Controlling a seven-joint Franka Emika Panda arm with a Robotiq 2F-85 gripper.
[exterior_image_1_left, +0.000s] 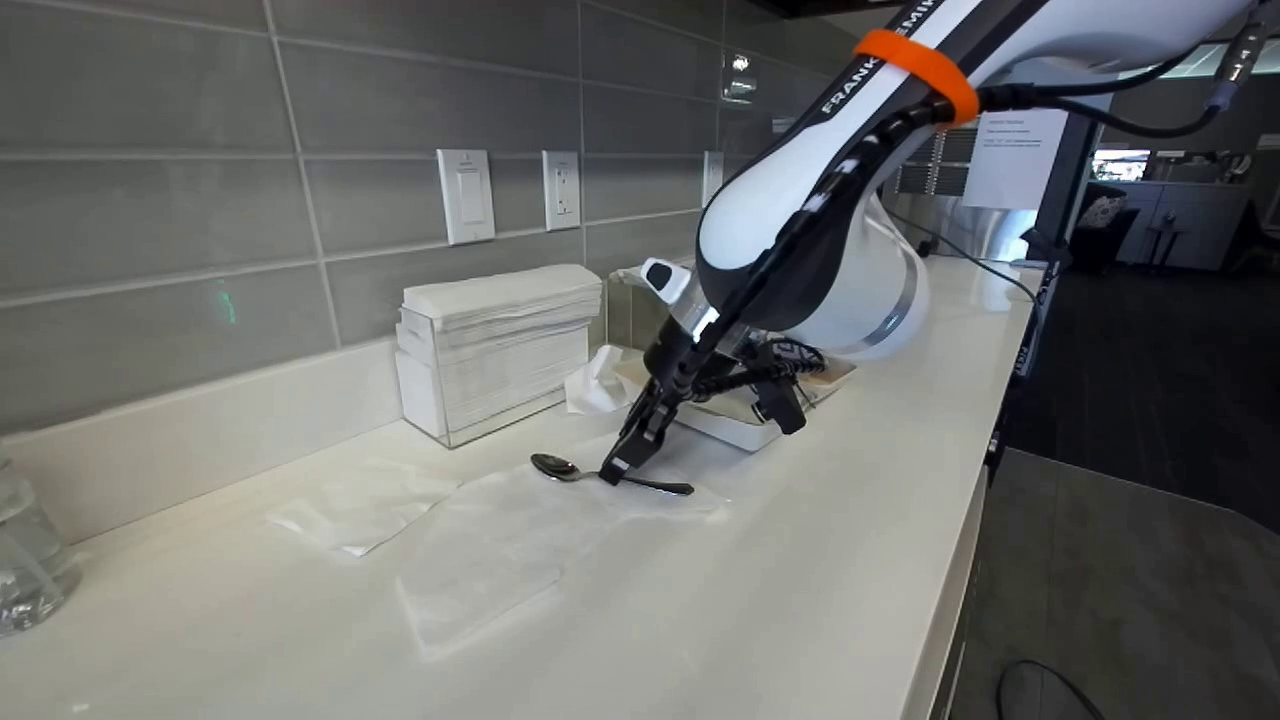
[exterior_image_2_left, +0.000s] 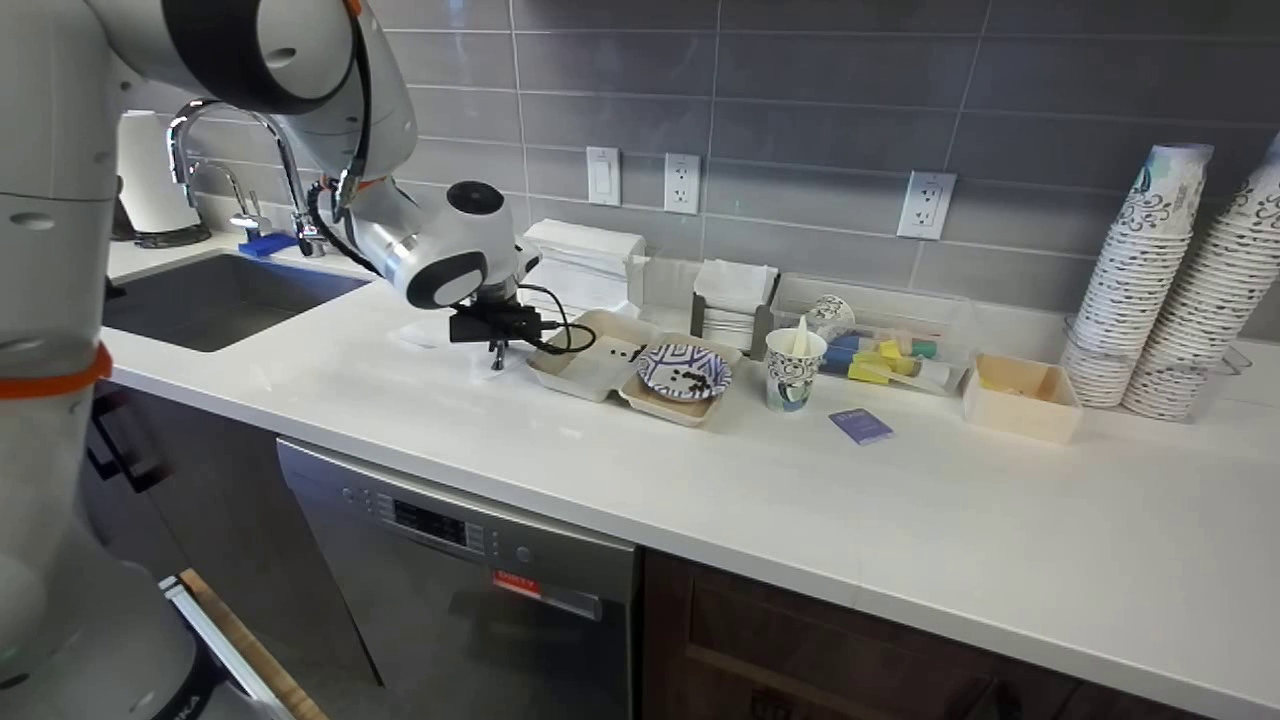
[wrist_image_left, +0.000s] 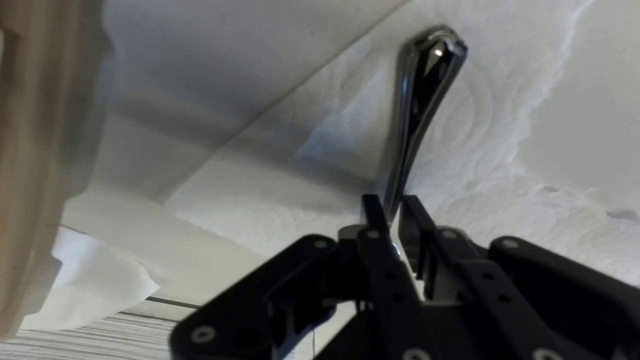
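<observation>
A shiny metal spoon lies on a crumpled white paper napkin on the counter, its bowl toward the wall side. Down at the middle of the spoon is my gripper. In the wrist view the black fingers stand on either side of the narrow part of the handle, a small gap apart. The fingers are part open, and the spoon still lies on the napkin. Its bowl is hidden behind the gripper in the wrist view. From exterior view 2 the gripper is small and the spoon is hard to make out.
A napkin holder stands by the wall behind the gripper. An open takeout box with a patterned bowl sits close to the arm. Further right are a paper cup and stacked cups. The front counter is clear.
</observation>
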